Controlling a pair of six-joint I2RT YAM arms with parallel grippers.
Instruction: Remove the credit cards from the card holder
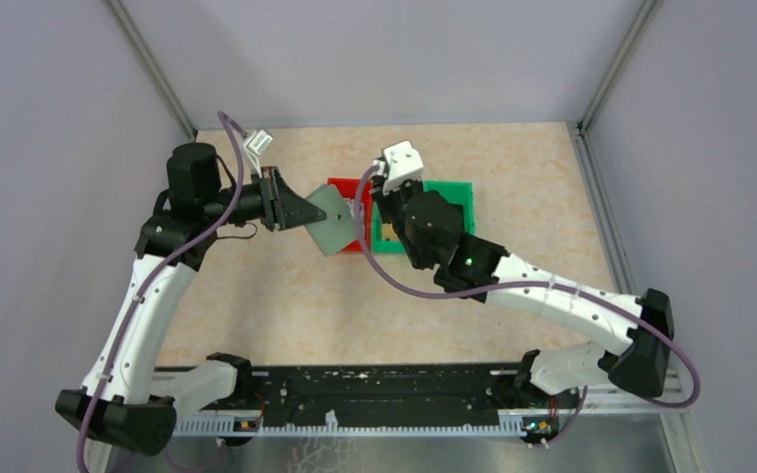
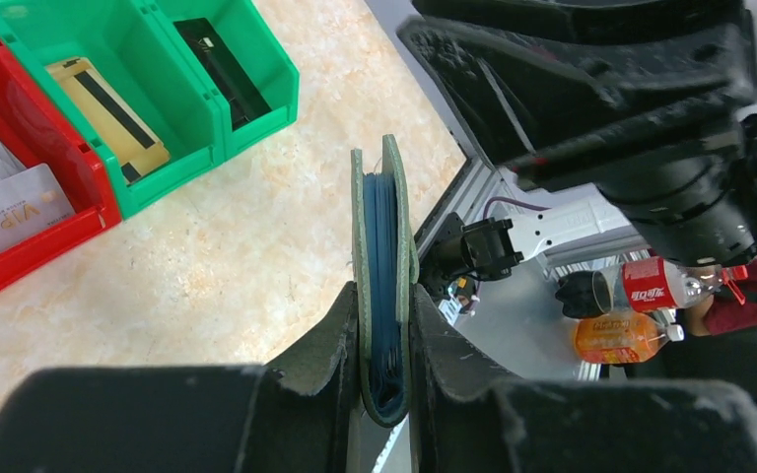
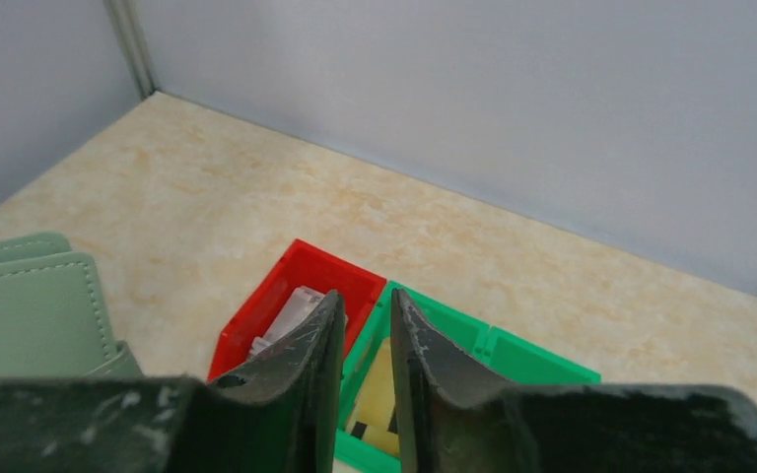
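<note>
My left gripper is shut on the sage-green card holder (image 1: 330,219), which hangs upright with a stack of blue inner edges visible between its covers in the left wrist view; it shows at the far left of the right wrist view (image 3: 30,315). My right gripper is raised beside the holder, its fingers part open with only a narrow gap and no object seen between them. Loose cards (image 2: 15,212) lie in the red bin (image 2: 64,232).
A green two-compartment bin (image 2: 192,118) holds a tan item (image 2: 108,118) and a black one (image 2: 227,74). Table (image 1: 256,315) is clear around the bins. Walls enclose the back and sides.
</note>
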